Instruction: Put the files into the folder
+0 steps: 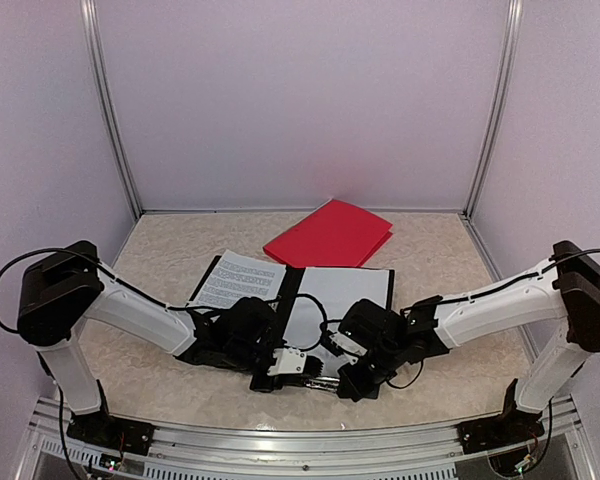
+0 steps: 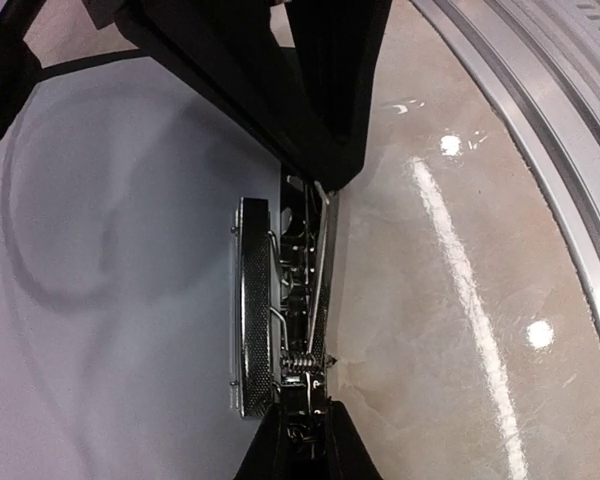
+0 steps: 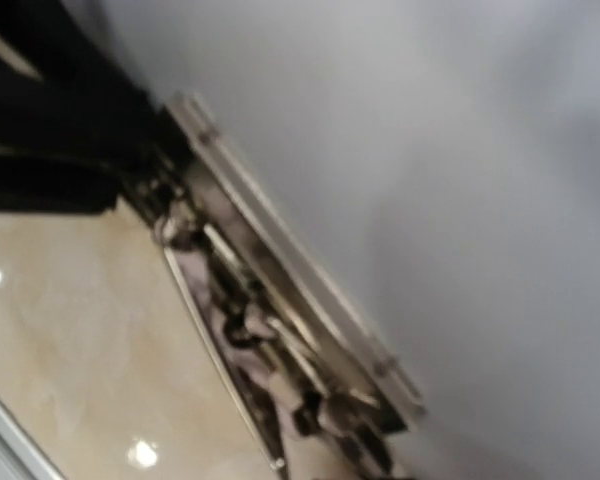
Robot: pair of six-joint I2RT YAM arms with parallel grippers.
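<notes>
An open black folder lies on the table with printed sheets point(image 1: 235, 282) on its left side and a blank white page point(image 1: 345, 290) on its right. Along its front edge runs a metal clip mechanism point(image 2: 253, 305). My left gripper is shut at one end of the clip; whether anything thin is between its fingers is unclear. My right gripper point(image 1: 350, 382) is at the clip's other end, its dark body seen from the left wrist at the top of the view, apparently shut. The right wrist view is blurred.
A red folder point(image 1: 328, 232) lies behind the black one. Bare table point(image 1: 160, 250) shows at both sides. A metal rail point(image 1: 300, 435) runs along the front, and walls enclose the back and sides.
</notes>
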